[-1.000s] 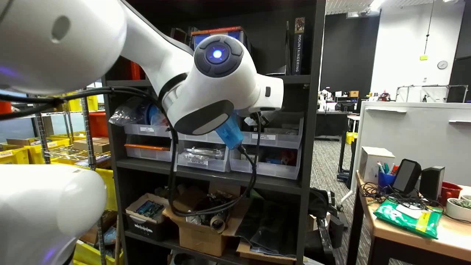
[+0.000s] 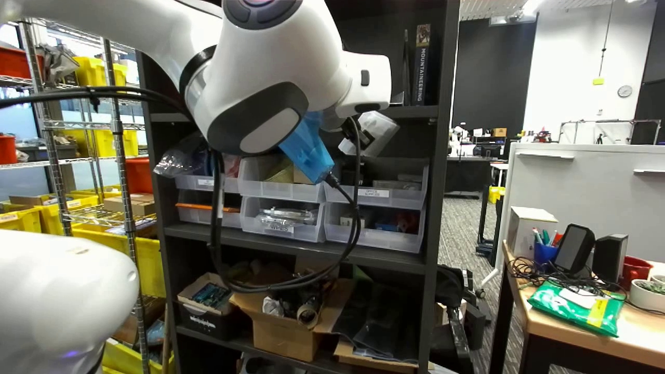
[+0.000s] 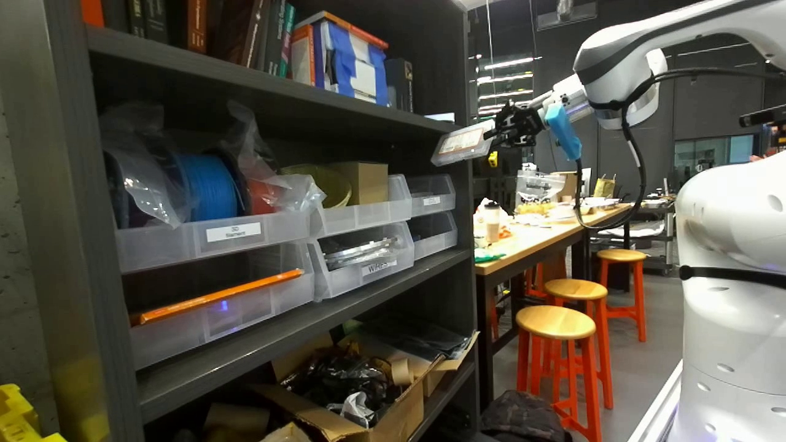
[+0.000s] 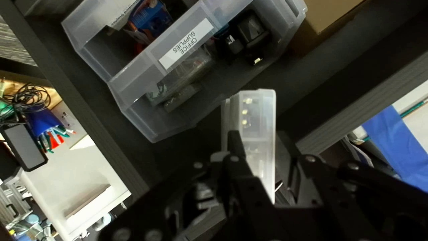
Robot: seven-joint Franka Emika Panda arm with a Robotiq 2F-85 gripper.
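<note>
A clear plastic case (image 4: 258, 128) with small pieces inside is clamped in my gripper, which is shut on it. In exterior view 2 the same case (image 3: 462, 143) sticks out from the black fingers (image 3: 505, 129), tilted, near the shelf's right upright. Exterior view 1 shows the case (image 2: 378, 134) in front of the shelf, with the arm hiding most of the gripper. Below it in that view stands the clear bin labelled office supplies (image 2: 399, 197); the wrist view shows this bin (image 4: 132, 90) holding a few items, apart from the case.
More clear bins (image 3: 361, 258) line the middle shelf. Books (image 3: 272, 37) fill the board above, and a cardboard box (image 2: 283, 333) sits below. The shelf's dark upright (image 2: 439, 187) stands close on the right. A black cable (image 2: 355, 230) hangs in a loop from the arm.
The arm has risen and pulled back somewhat, shifting left in exterior view 1. The clear case, mostly hidden before, now shows above the office supplies bin.
</note>
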